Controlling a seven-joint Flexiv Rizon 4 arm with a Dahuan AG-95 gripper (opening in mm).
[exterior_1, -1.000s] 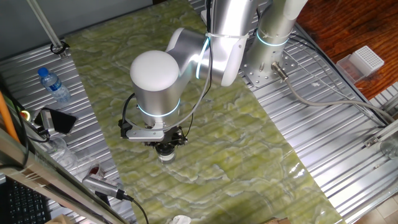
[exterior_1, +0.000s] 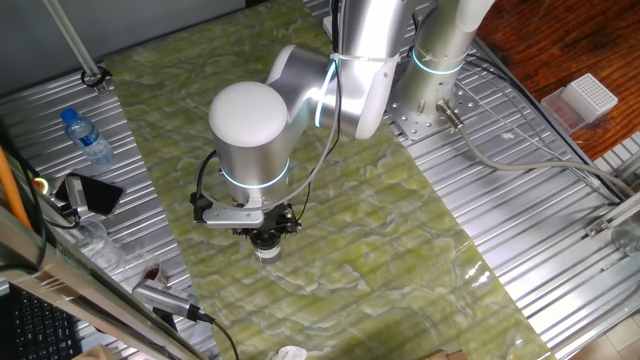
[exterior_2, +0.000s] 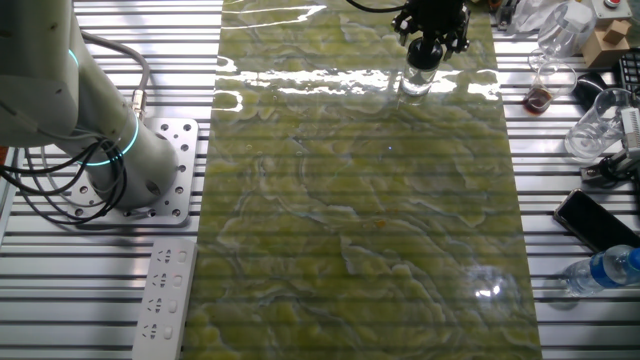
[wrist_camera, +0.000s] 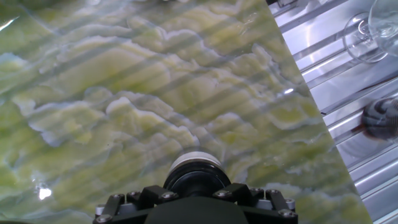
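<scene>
My gripper (exterior_1: 267, 232) points down over the green marbled mat (exterior_1: 330, 230). A short dark cylindrical piece with a pale rim (exterior_1: 267, 254) sits at its lower end. In the wrist view this dark piece (wrist_camera: 197, 177) lies centred between the black linkages, its pale rim facing away from the camera. From the opposite side, my gripper (exterior_2: 430, 35) shows above a clear, glassy-looking shape (exterior_2: 418, 78); whether that is a vessel or partly a reflection is unclear. The fingertips are not distinct in any view, so their grip on the piece cannot be made out.
Beyond the mat's edge lie a water bottle (exterior_2: 603, 268), a phone (exterior_2: 597, 222), clear glassware (exterior_2: 597, 128) and a small container with dark liquid (exterior_2: 538, 98). A power strip (exterior_2: 165, 300) lies near the robot base. Most of the mat is bare.
</scene>
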